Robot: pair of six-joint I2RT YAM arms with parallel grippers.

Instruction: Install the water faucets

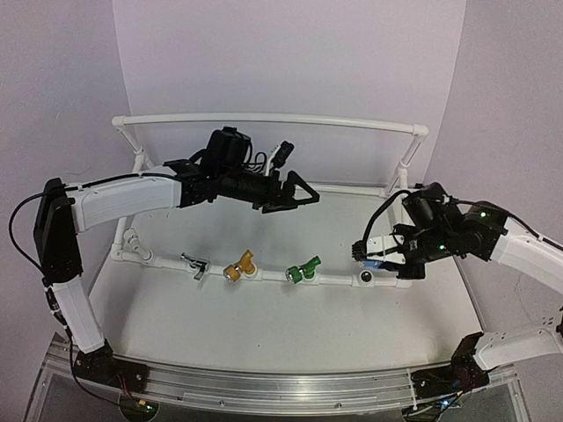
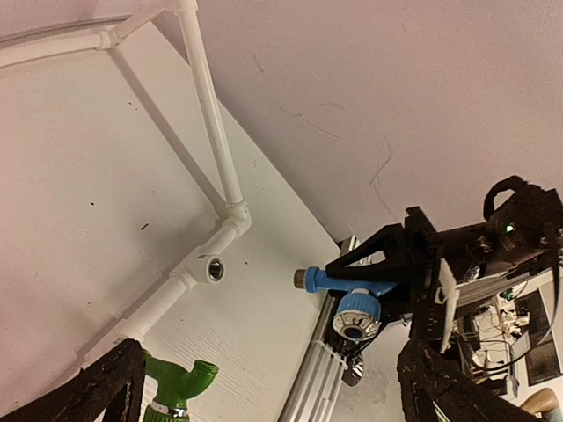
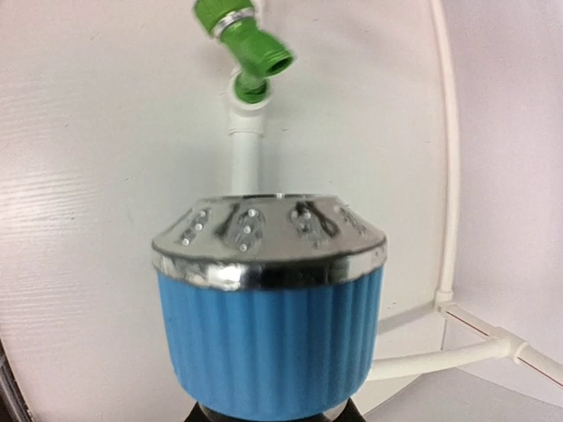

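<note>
A blue faucet (image 2: 359,308) with a silver-rimmed knob is held by my right gripper, its brass-coloured inlet pointing toward the pipe in the left wrist view. The knob (image 3: 273,325) fills the lower middle of the right wrist view and hides most of that gripper's fingers. An empty pipe socket (image 1: 365,277) faces out at the right of the front pipe, just below the right gripper. My left gripper (image 1: 303,191) is open with nothing between its fingers, above the board near the middle. A green faucet (image 1: 303,270) is seated on the pipe.
On the same pipe sit an orange faucet (image 1: 239,266), a silver faucet (image 1: 195,265) and a white one (image 1: 136,246). The white pipe frame (image 1: 268,118) rises behind. A metal rail (image 1: 281,387) runs along the front edge; the board before the pipe is clear.
</note>
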